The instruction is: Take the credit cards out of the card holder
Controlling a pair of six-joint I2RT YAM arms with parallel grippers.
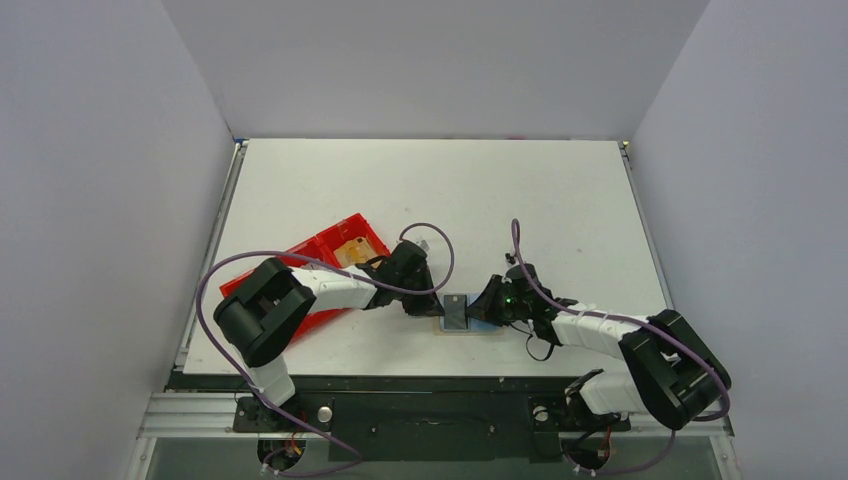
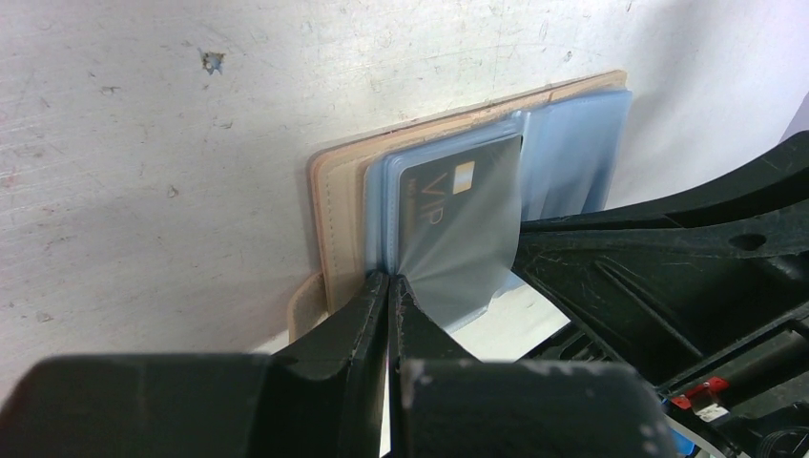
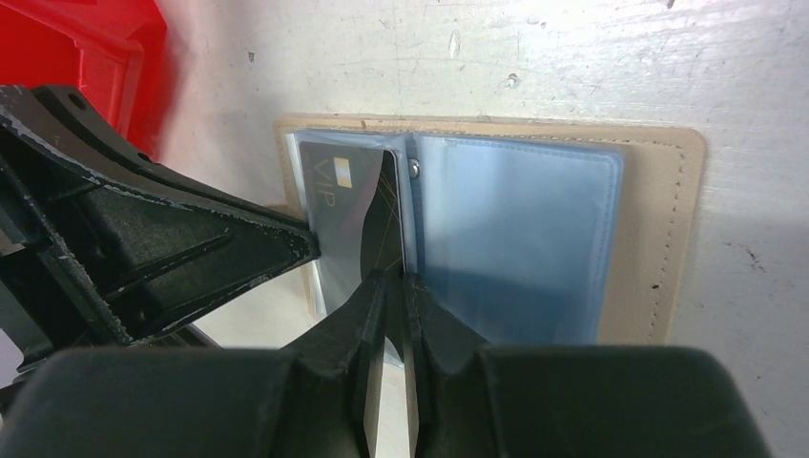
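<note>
The card holder lies open on the table, tan with clear bluish sleeves. Inside its left sleeve sits a dark VIP card, its chip near the upper edge. My left gripper is shut at the sleeve's left edge; whether thin plastic is between its tips cannot be made out. Opposite, my right gripper has its shut fingertips right at the card's right edge, beside the holder's middle. Whether that edge is pinched is hidden. The card looks fully within the holder's outline.
A red divided bin stands left of the holder, partly under the left arm, with tan items in one compartment. Both grippers are close together over the holder. The table behind is bare.
</note>
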